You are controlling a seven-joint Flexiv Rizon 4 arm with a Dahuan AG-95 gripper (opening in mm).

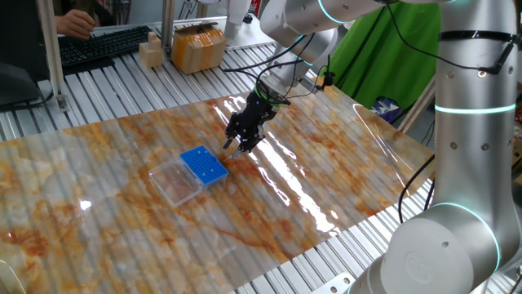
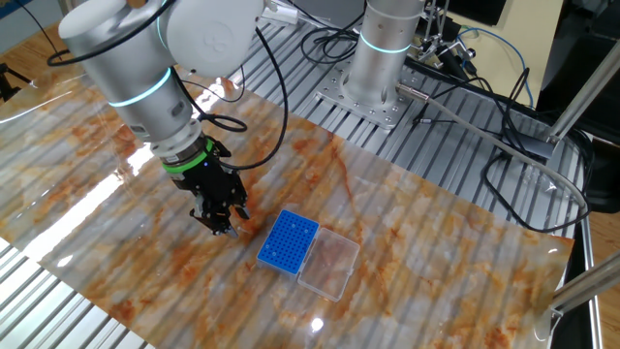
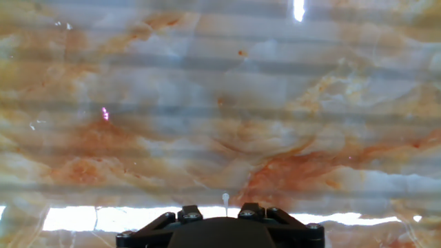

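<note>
A blue rack with a grid of holes (image 1: 203, 165) lies on the marbled tabletop, its clear lid (image 1: 175, 182) folded out flat beside it. A few small pale spots show on the rack's top. My black gripper (image 1: 232, 149) points down at the table a short way from the rack, on the side away from the lid. In the wrist view the two fingers (image 3: 251, 211) stand apart, and a small whitish, tube-like piece (image 3: 225, 200) shows in the gap, touching neither finger there. Whether it rests on the table cannot be told.
A cardboard box (image 1: 198, 47), wooden blocks (image 1: 151, 52) and a keyboard (image 1: 110, 45) are behind the marbled sheet, with a person's hand (image 1: 75, 24) near the keyboard. The sheet around the rack is otherwise clear. A green cloth (image 1: 391, 61) hangs beyond the arm.
</note>
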